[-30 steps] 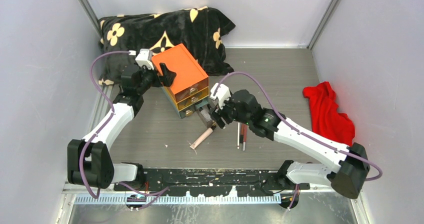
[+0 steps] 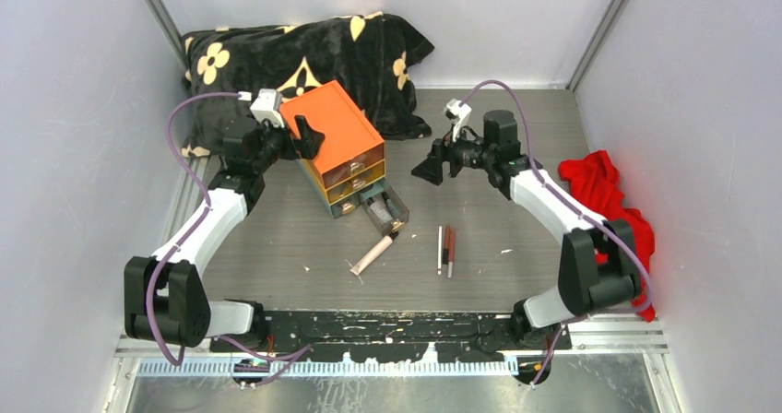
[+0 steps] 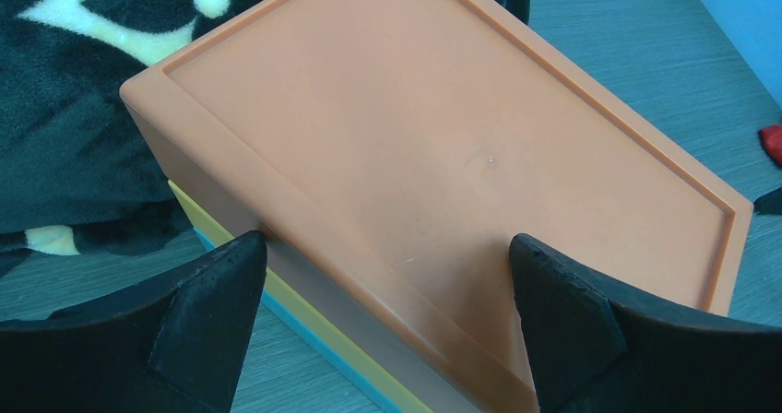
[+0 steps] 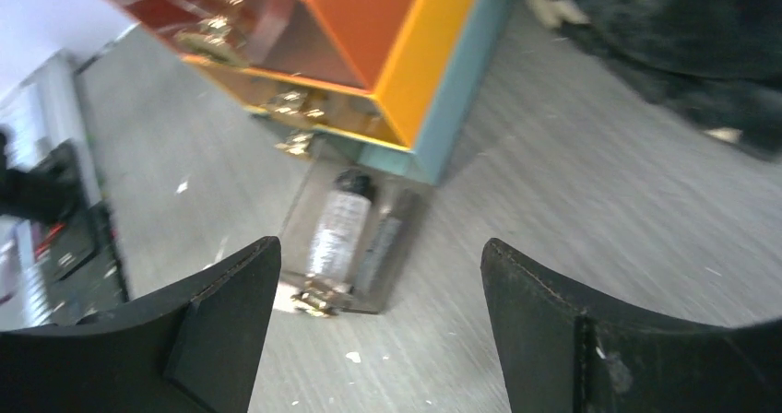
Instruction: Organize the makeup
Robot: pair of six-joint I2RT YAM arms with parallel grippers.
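A three-tier box with an orange top (image 2: pixel 330 120) stands askew. My left gripper straddles its top edge, fingers against top and side. A lower clear drawer (image 2: pixel 395 201) is pulled out, holding a clear tube (image 4: pixel 339 231) and a thinner item (image 4: pixel 385 242). A pale tube (image 2: pixel 372 254) lies before it; white (image 2: pixel 439 250) and reddish-brown (image 2: pixel 451 245) sticks lie to its right. My right gripper (image 2: pixel 433 164) hangs open, right of the box, empty.
A dark patterned blanket (image 2: pixel 240 67) lies behind the box, a red cloth (image 2: pixel 599 201) at the right. Grey floor is clear at the back right and front left.
My right arm has moved back and to the right, away from the open drawer, leaving it uncovered. The left arm and box have not visibly moved.
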